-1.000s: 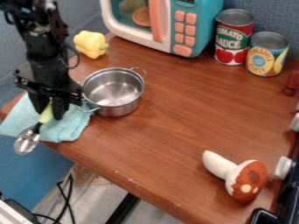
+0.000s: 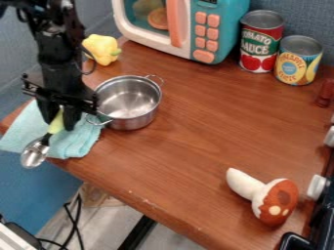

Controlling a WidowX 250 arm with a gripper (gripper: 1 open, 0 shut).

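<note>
My black gripper (image 2: 62, 109) is low at the left edge of the table, over a light blue cloth (image 2: 81, 140). A spoon (image 2: 35, 153) with a yellow-green handle is at the fingers, its metal bowl hanging down at the cloth's front edge; the fingertips are too dark to tell how they stand on the handle. A steel pot (image 2: 129, 99) with wire handles sits on the table just right of the gripper.
A toy microwave (image 2: 186, 29), a tomato can (image 2: 260, 44), a second can (image 2: 298, 62) and a yellow toy (image 2: 102, 49) stand at the back. A toy mushroom (image 2: 271, 199) lies front right beside a black appliance (image 2: 308, 229). The table's middle is clear.
The gripper and spoon have shifted very slightly since a second ago; otherwise nothing has visibly moved.
</note>
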